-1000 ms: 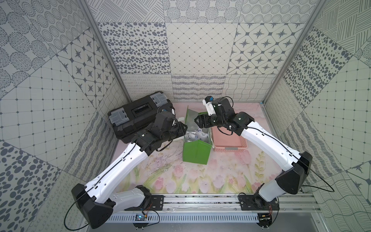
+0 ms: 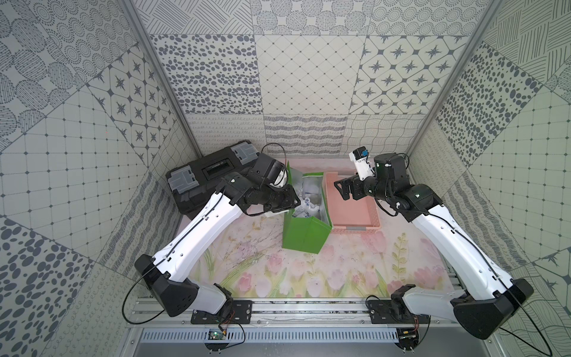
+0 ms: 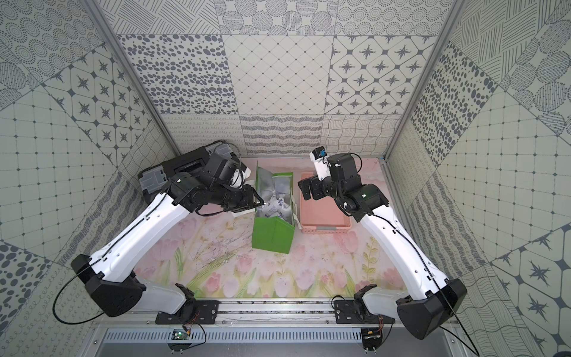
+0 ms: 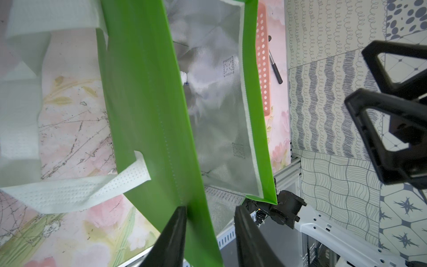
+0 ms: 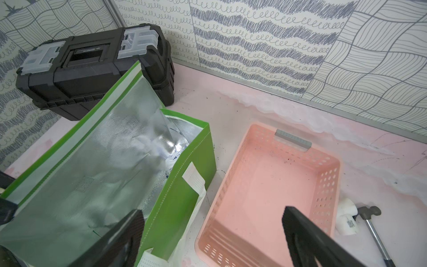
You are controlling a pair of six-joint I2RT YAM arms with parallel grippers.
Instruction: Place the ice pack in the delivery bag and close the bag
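The green delivery bag [image 2: 306, 233] stands open at the table's middle, its lining silver. A whitish, crumpled pack [image 2: 306, 208], apparently the ice pack, lies inside it, also visible in the top right view [image 3: 276, 206]. My left gripper is at the bag's left side; its fingers are apart, with the green wall [image 4: 178, 146] running between them and no clear grip showing. To the right of the bag, above the basket, my right gripper hangs open and empty. The wrist views barely show the pack, the bag's walls hiding most of it.
An empty pink basket [image 5: 271, 195] stands right of the bag. A black toolbox [image 2: 214, 172] is at the back left. Beyond the basket lie a hammer [image 5: 375, 231] and a white object [image 5: 347, 218]. The front of the table is clear.
My right gripper has moved from over the bag to the right, above the basket. My left gripper has moved right, against the bag's left wall. The pack stays inside.
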